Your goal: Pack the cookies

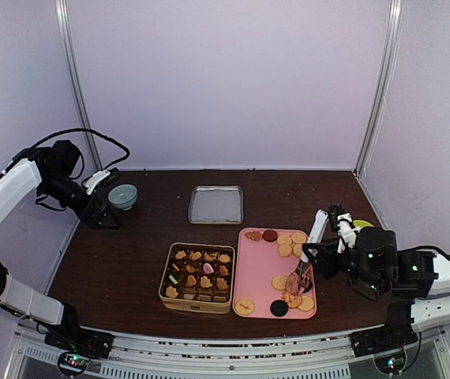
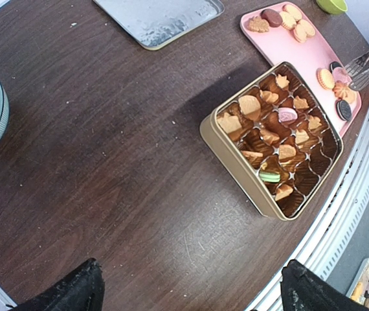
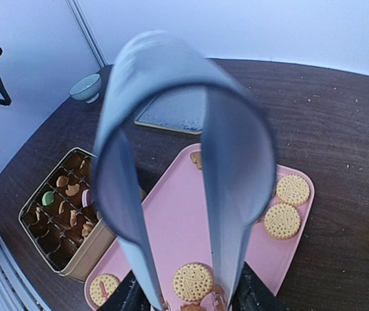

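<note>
My right gripper (image 1: 317, 254) is shut on a pair of tongs (image 3: 236, 162) with a pale handle. In the left wrist view the metal tong ends (image 2: 359, 63) stand parted, just above the cookies at the near right of the pink tray (image 2: 309, 65). No cookie shows between them. Round cookies (image 3: 281, 221), dark sandwich cookies (image 1: 279, 308) and a pink cookie lie on the tray. Left of it, the gold tin (image 1: 196, 306) holds cookies in many compartments, with several empty ones along the near side. My left gripper hangs open and empty at the far left.
A silver tray (image 1: 216, 205) lies empty at the back middle. The pale blue bowl (image 1: 122, 197) is at the back left, beside my left gripper. A green bowl (image 2: 331, 5) stands beyond the pink tray. Bare dark table (image 1: 122, 276) lies left of the tin.
</note>
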